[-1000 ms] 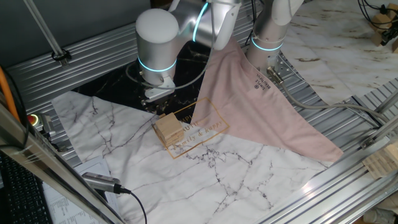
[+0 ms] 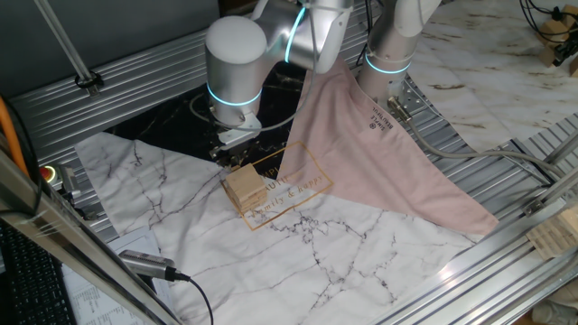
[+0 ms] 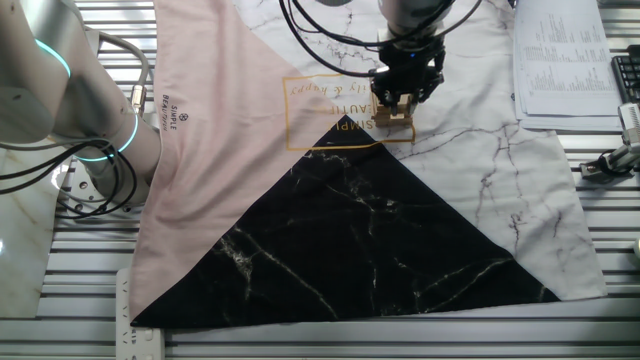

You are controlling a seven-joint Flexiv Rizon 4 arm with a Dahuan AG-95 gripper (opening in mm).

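Note:
Pale wooden blocks (image 2: 244, 187) stand close together on the cloth, at the edge of the gold-lettered print. Just behind and above them in exterior view 1 is my black gripper (image 2: 233, 161), pointing down. From the opposite side, in exterior view 2, the gripper (image 3: 403, 93) partly covers the wooden blocks (image 3: 395, 112). Its dark fingers appear spread apart there, and I see nothing clamped between them. Whether a fingertip touches the wood cannot be made out.
The pink, black and white marbled cloth (image 2: 325, 262) lies over a ridged metal table, with broad bare areas around the blocks. A metal post (image 2: 81, 244) and a small camera device (image 2: 149, 264) stand at the near left. Papers (image 3: 570, 65) lie beyond the cloth.
In exterior view 1 my arm and gripper have shifted slightly right and downward, closer over the blocks. The blocks and cloth have stayed put.

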